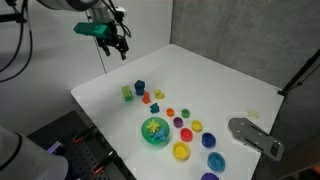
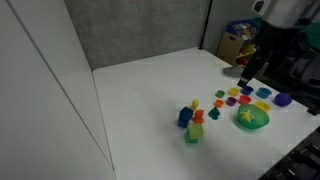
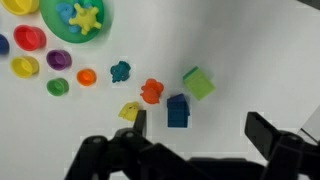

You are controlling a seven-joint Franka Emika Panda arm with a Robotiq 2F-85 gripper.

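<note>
My gripper hangs high over the table's far left, open, with nothing between its fingers. In the wrist view, a dark blue block lies below the gap, nearer the left finger. A light green block lies ahead of the gap. Close by are an orange-red animal-like figure, a yellow piece and a teal figure. The green bowl stands apart and holds yellow and blue pieces.
Several small coloured cups, among them a red one and a yellow one, spread across the right side. A grey metal tray lies farther right. The table's back middle is clear.
</note>
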